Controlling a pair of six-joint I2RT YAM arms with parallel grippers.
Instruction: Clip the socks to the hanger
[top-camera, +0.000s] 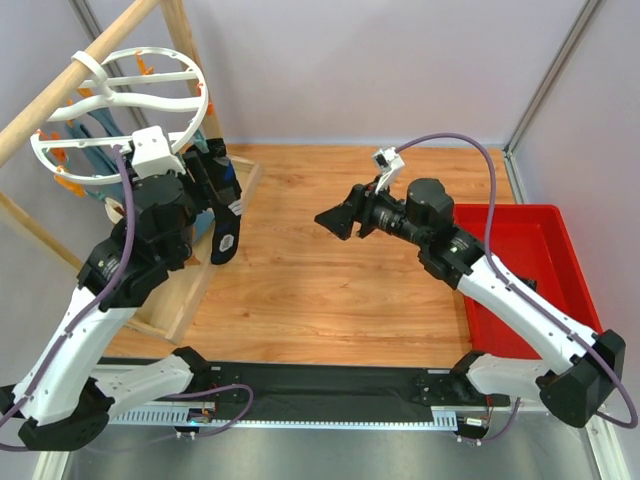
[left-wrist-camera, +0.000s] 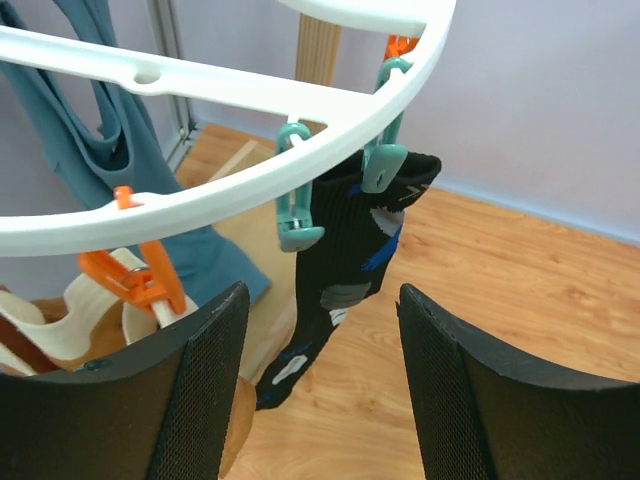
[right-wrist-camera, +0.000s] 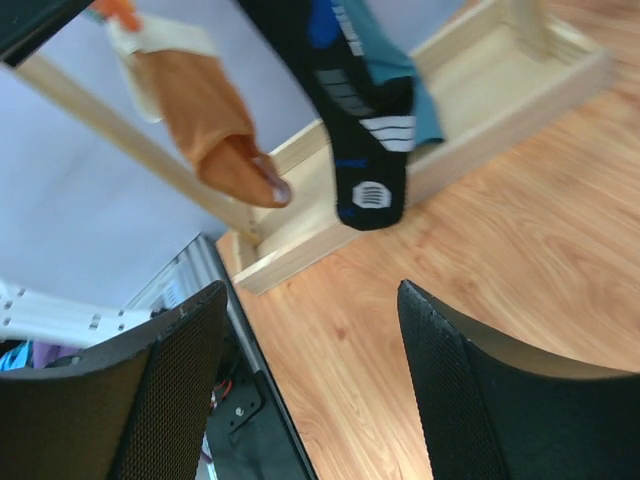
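Observation:
A black sock with grey and blue patches (top-camera: 224, 205) hangs from the right side of the round white hanger (top-camera: 125, 141). In the left wrist view, the sock's top (left-wrist-camera: 395, 195) meets a teal clip (left-wrist-camera: 383, 165). A second teal clip (left-wrist-camera: 297, 205) overlaps the sock; whether it grips the cloth I cannot tell. My left gripper is open below the hanger rim, apart from the sock. Over the middle of the table, my right gripper stands open and empty. An orange-brown sock (right-wrist-camera: 215, 130) and a blue-grey sock (left-wrist-camera: 80, 120) also hang from the hanger.
The hanger is on a wooden rod (top-camera: 60, 95) of a wooden stand (top-camera: 185, 310). At the right, a red bin (top-camera: 560, 270) holds a dark item (top-camera: 528, 284), partly hidden by my right arm. Table space (top-camera: 330, 310) between stand and bin is clear.

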